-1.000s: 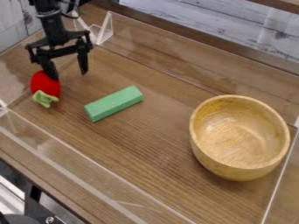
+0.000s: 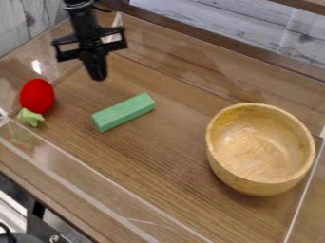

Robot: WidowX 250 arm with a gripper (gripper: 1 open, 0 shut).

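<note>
My black gripper (image 2: 89,57) hangs over the wooden table at the upper left, blurred, with nothing visible between its fingers; it looks shut. Below it and to the left, a red object with a green top (image 2: 36,98), like a strawberry, lies near the table's left edge. A green block (image 2: 124,111) lies in the middle left, apart from the red object. A wooden bowl (image 2: 259,147) stands on the right.
The wooden table (image 2: 159,195) is clear in front and across the back middle. Its left edge runs beside the red object, with dark space past it at the lower left.
My gripper has moved right and up, away from the red object, which is now uncovered and stays on the table at the left. The green block and bowl have not moved.
</note>
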